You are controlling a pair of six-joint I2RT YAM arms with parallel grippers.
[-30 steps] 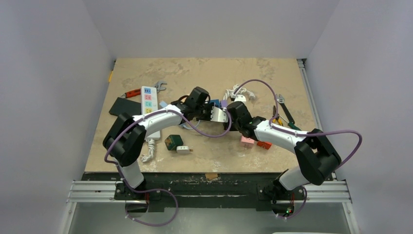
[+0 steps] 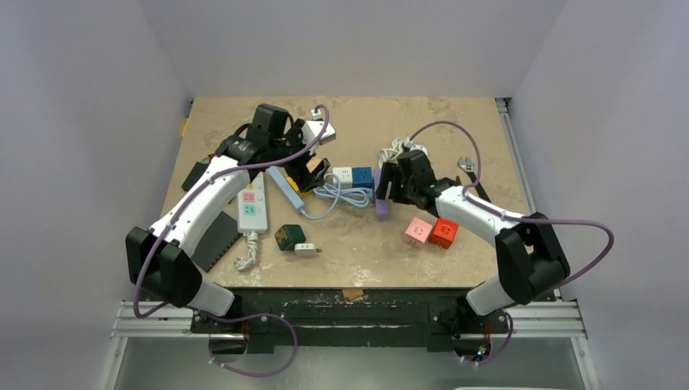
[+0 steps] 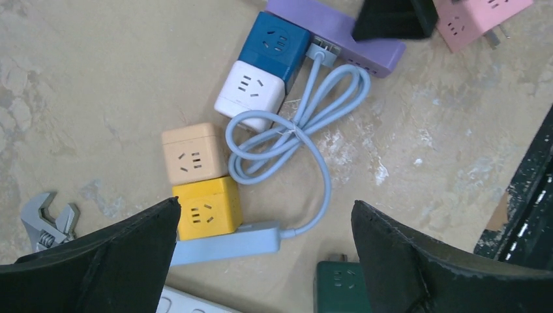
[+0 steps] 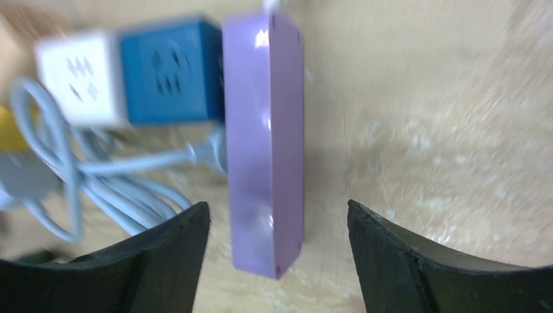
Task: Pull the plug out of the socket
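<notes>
A purple bar (image 4: 264, 163) lies beside a blue socket cube (image 3: 274, 42) and a white one (image 3: 248, 91). The light-blue plug (image 3: 322, 53) sits against the purple bar's side, beside the blue cube, its coiled cable (image 3: 323, 176) running to a light-blue strip (image 3: 254, 242). My left gripper is open and empty, raised above the cables and cubes. My right gripper hangs open over the purple bar, nothing held. Whether the plug's prongs are fully seated cannot be told.
A yellow cube (image 3: 205, 208), dark green block (image 2: 290, 236), long power strip (image 2: 252, 207), pink cube (image 2: 418, 231) and red cube (image 2: 444, 233) surround them. Tools lie at both sides. The front middle of the board is fairly clear.
My left arm has moved back and to the left, away from the purple bar. My right gripper has shifted slightly, up in the top view.
</notes>
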